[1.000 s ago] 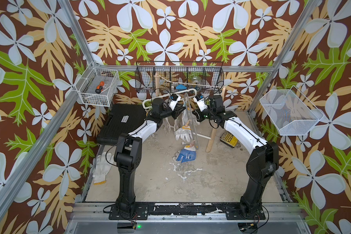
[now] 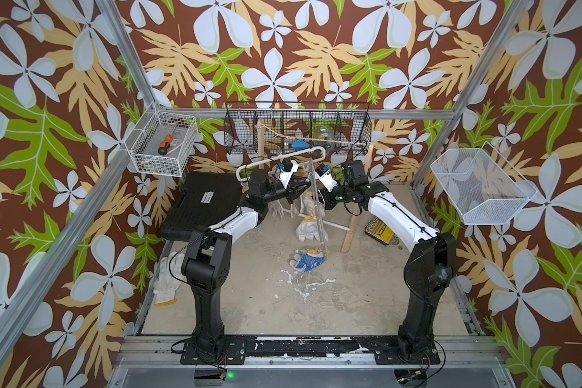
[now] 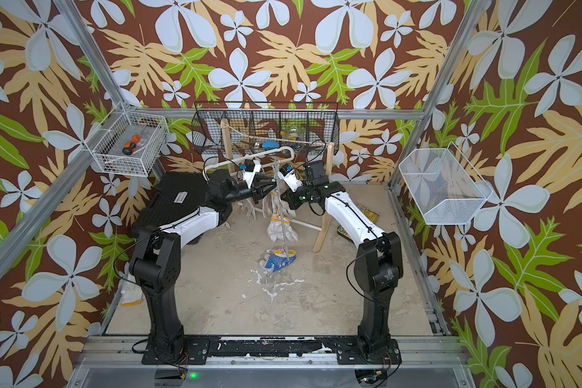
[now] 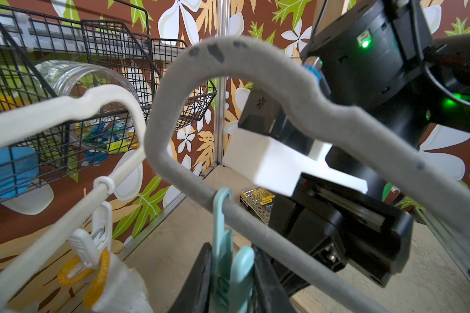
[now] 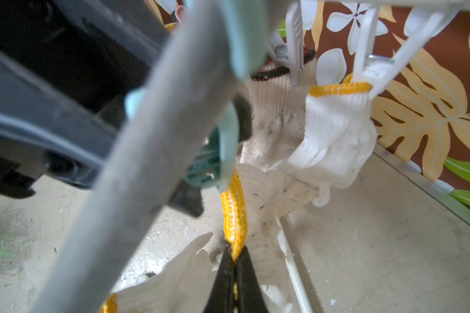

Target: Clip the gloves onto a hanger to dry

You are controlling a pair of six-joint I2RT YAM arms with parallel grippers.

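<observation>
At the middle stands the hanger rack with clips and gloves. My left gripper is shut on a mint clip (image 4: pixel 222 224) at the grey bar (image 4: pixel 292 250). My right gripper is just below that clip, shut on the yellow cuff (image 5: pixel 234 214) of a white glove. Beside it, white gloves (image 5: pixel 334 140) hang from white clips (image 5: pixel 365 47). In the top left view, a blue glove (image 2: pixel 309 261) is low at the front of the rack, and loose white gloves (image 2: pixel 167 284) lie at the left edge.
A black case (image 2: pixel 197 203) lies left of the rack, a yellow-black box (image 2: pixel 380 229) right of it. Wire baskets (image 2: pixel 161 169) hang on the frame at left, back and right. The front middle floor is clear apart from white scraps.
My right arm has shifted slightly inward and down toward the hanger, and a little to the front. The white glove under the bar and the blue glove have shifted slightly.
</observation>
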